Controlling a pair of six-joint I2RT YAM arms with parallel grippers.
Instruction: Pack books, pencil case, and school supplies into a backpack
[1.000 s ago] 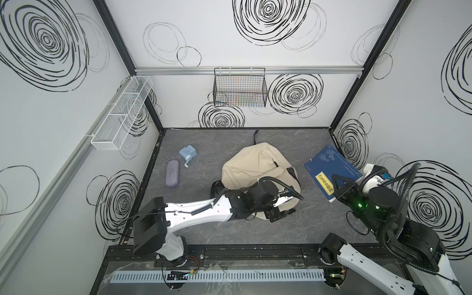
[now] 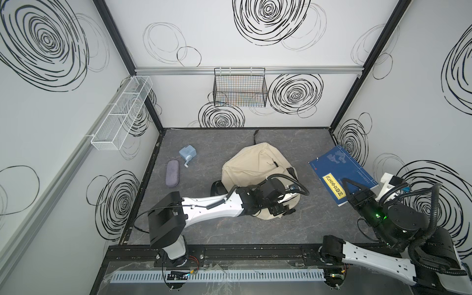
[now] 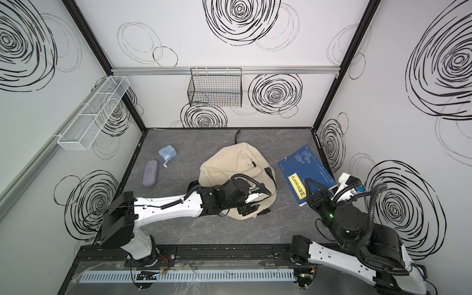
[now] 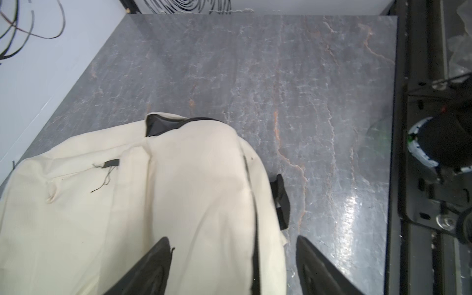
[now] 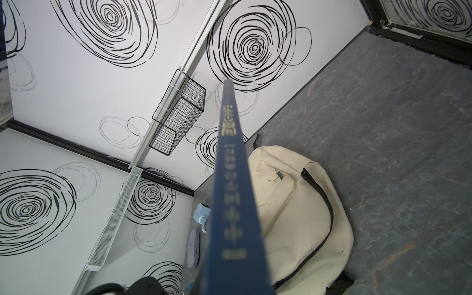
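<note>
A blue book [image 2: 344, 169] with a yellow label is held up on the right side, my right gripper [image 2: 351, 189] shut on its lower edge. In the right wrist view the book's spine [image 5: 231, 196] faces the camera, and my fingers are hidden. The cream backpack [image 2: 255, 164] lies flat on the table's middle. Over its front end my left gripper stands open, nothing between its fingers, with the backpack's fabric [image 4: 206, 196] below. A grey-purple pencil case [image 2: 172, 173] and a light blue object [image 2: 187, 153] lie to the left of the backpack.
A black wire basket [image 2: 240, 88] hangs on the back wall, and a white one [image 2: 123, 113] on the left wall. The table [image 2: 314, 221] is bare to the backpack's right. The left forearm [image 2: 216, 206] stretches across the front.
The book in my right gripper moved right. My left arm moved a little right over the backpack. The pencil case and light blue object stayed put.
</note>
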